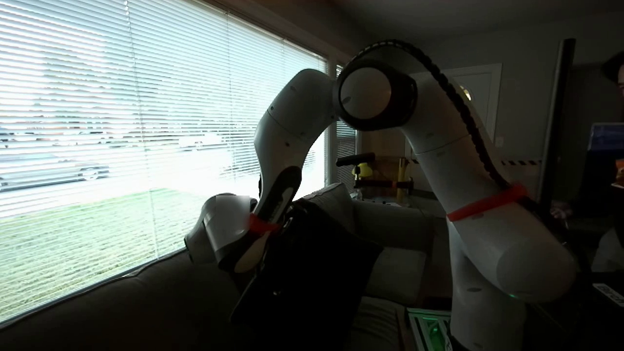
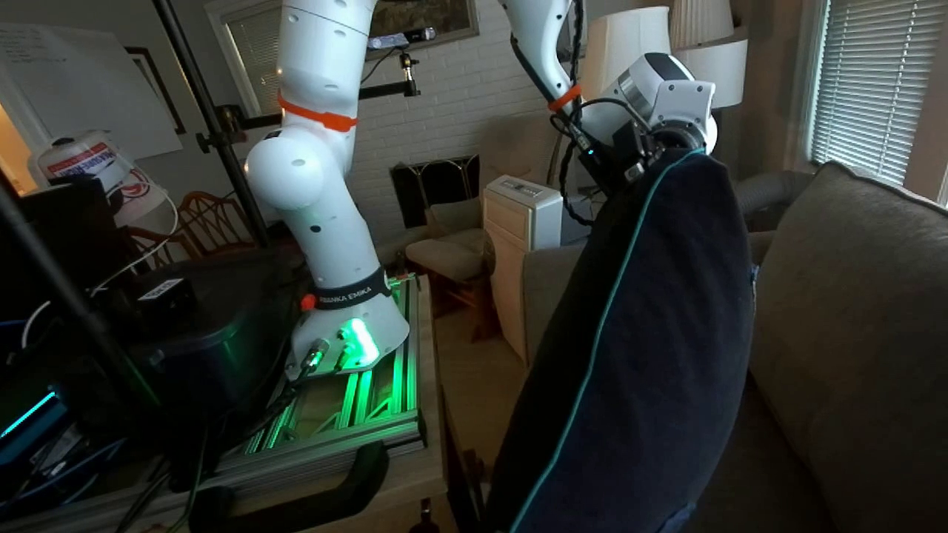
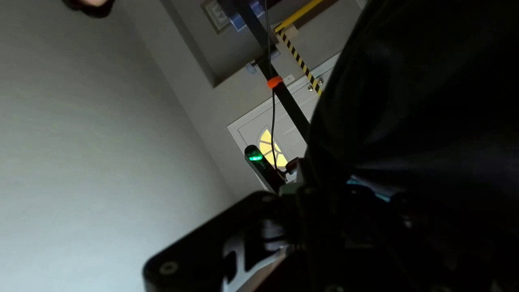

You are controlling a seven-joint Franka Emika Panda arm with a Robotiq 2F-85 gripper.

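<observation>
A large dark cushion with teal piping fills the right middle of exterior view 2, standing on edge and leaning. My gripper is at its top corner, shut on the cushion's edge. Through exterior view 1 the cushion is a black shape under the wrist, over the couch, and the fingers cannot be made out there. In the wrist view the cushion's dark cloth covers the right side, and a bit of teal piping shows close to the gripper's dark body. The fingertips are lost in shadow.
The grey couch runs below the window blinds, its back close to my wrist. A back cushion stands to the right of the dark cushion. A white cabinet stands behind. My base sits on a table beside the couch.
</observation>
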